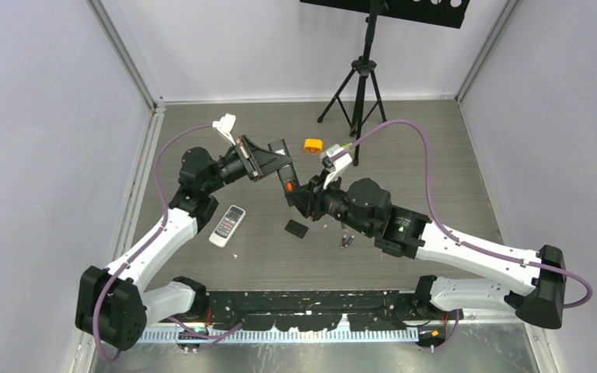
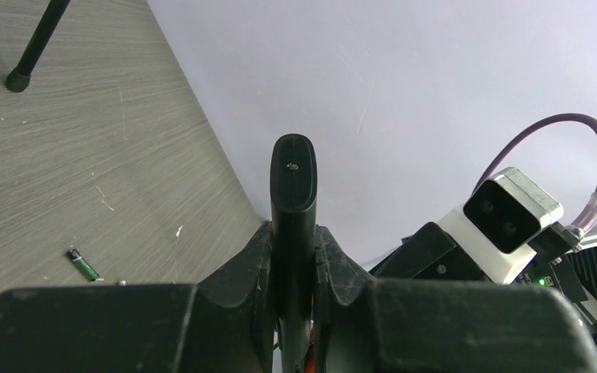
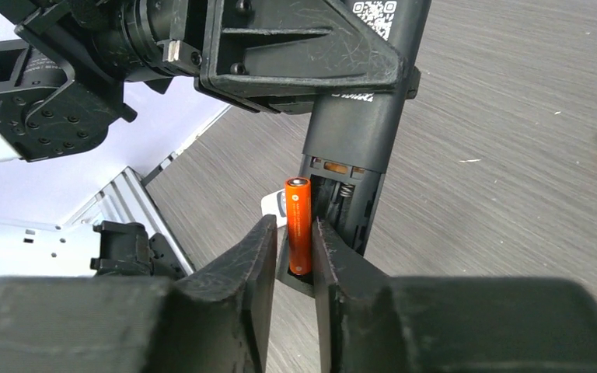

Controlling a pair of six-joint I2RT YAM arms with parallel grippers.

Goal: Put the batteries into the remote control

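My left gripper (image 1: 278,160) is shut on a dark remote, held upright in the air; in the left wrist view the remote (image 2: 293,186) is seen edge-on between the fingers. Its battery compartment is exposed, with a spring visible. An orange battery (image 3: 300,210) stands at the compartment's left side in the right wrist view. My right gripper is part open around that battery's lower half, with a gap by the left finger. A green battery (image 2: 82,264) and loose cells (image 1: 347,241) lie on the floor.
A white remote (image 1: 227,226), a black cover (image 1: 296,228) and a yellow battery pack (image 1: 312,144) lie on the floor. A black tripod stand (image 1: 361,78) stands at the back. The floor's front middle is mostly clear.
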